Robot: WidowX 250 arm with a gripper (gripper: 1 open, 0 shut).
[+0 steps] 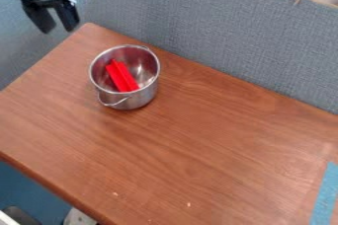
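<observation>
A steel pot (145, 93) with a wire handle stands on the wooden table toward its upper left, and a red object (122, 75) lies inside it. My black gripper (53, 23) hangs at the top left corner of the view, above and left of the pot and apart from it. Its fingers are spread open with nothing visible between them.
Grey padded panels (211, 37) border the back of the table. The wooden surface (199, 160) right of and in front of the pot is clear. A blue tape strip (325, 192) lies at the right edge.
</observation>
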